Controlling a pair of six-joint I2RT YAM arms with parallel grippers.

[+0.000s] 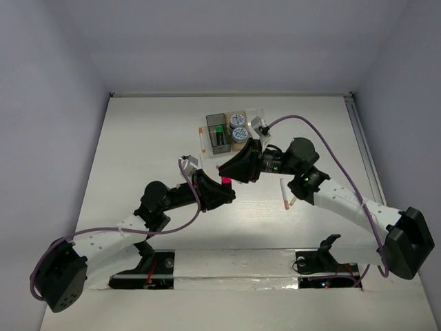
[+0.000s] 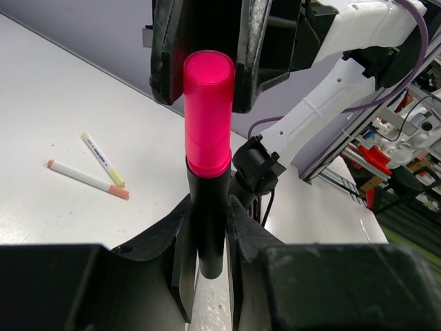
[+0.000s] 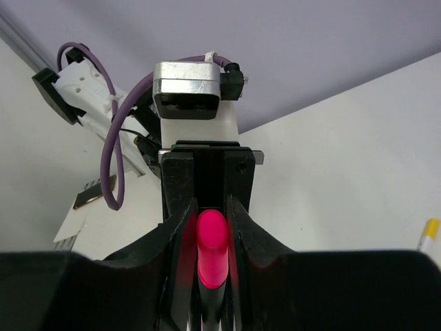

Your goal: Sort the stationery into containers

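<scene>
A thick marker with a pink cap and black body stands upright between the two arms. My left gripper is shut on its black body. From the other side my right gripper has its part-open fingers around the pink cap, close to its sides, as the right wrist view also shows with the cap between them. A grey container at the back holds a green-capped item. On the table lie an orange-ended marker and a yellow-ended one.
Beside the grey container stand two round blue-and-white items in a clear-walled holder. A further orange-ended marker lies left of the containers. The back left corner of the table is clear.
</scene>
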